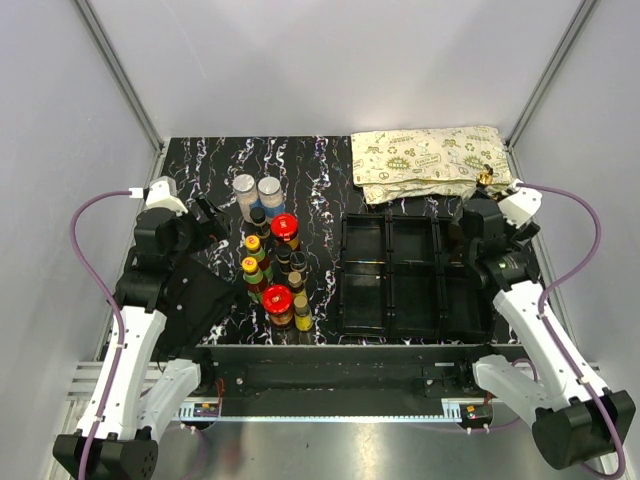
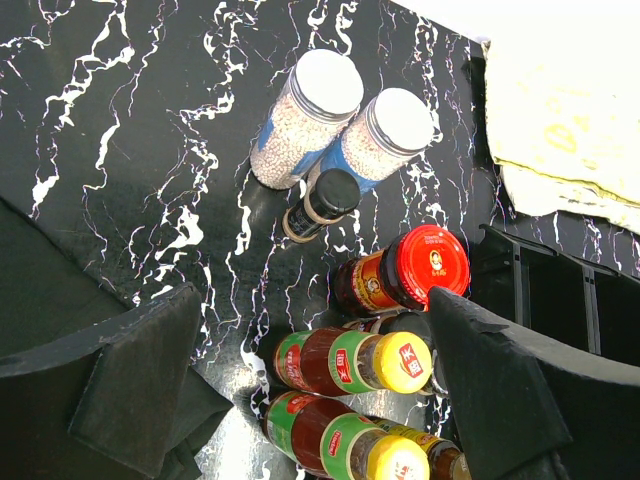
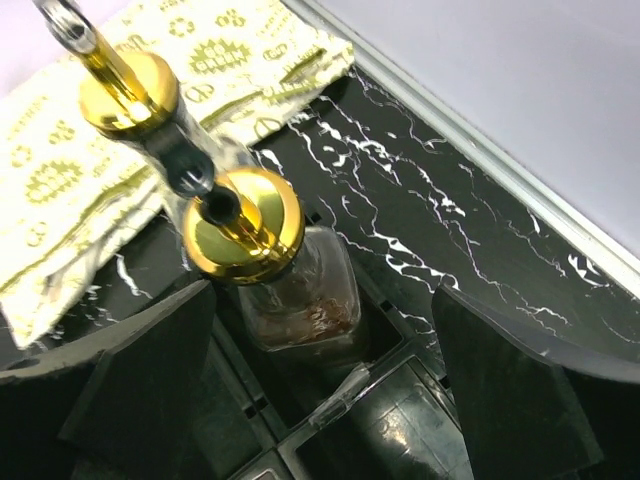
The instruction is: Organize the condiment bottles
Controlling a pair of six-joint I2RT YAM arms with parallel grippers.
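Condiment bottles cluster left of centre: white-capped jars (image 1: 269, 195), red-lidded jars (image 1: 278, 306), yellow-capped bottles (image 2: 330, 360) and small dark bottles (image 2: 320, 205). My left gripper is open above their left side, holding nothing. A black compartment organizer (image 1: 391, 300) sits on the right. In the right wrist view, two gold-topped glass dispensers (image 3: 300, 300) stand at its back-right part, one in a compartment. My right gripper is open over them, with its fingertips either side and below the gold tops in view; whether it touches them I cannot tell.
A folded patterned cloth (image 1: 420, 160) lies at the back right. A black cloth (image 2: 70, 300) lies at the left under my left arm. Bare marble table (image 1: 200, 160) shows at the back left. Walls bound the sides and back.
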